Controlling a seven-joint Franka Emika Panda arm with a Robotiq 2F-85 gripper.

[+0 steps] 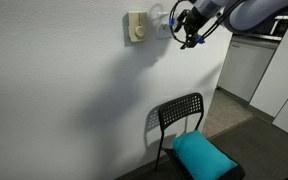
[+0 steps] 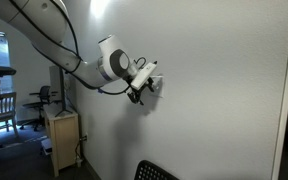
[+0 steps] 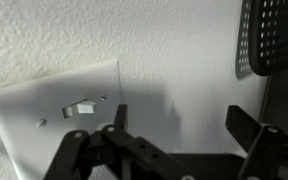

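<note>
A white switch plate with a small toggle fills the lower left of the wrist view, mounted on the textured wall. My gripper is open; bare wall shows between its dark fingers. Its left finger overlaps the plate's right edge, to the right of the toggle. In exterior view 1 the same switch plate is partly covered by the gripper. Exterior view 2 has the gripper close to the wall; whether it touches cannot be told.
Left of the switch plate, a beige dial plate is fixed to the wall. Below stands a black chair with a teal cushion on its seat. The wall is bare farther left.
</note>
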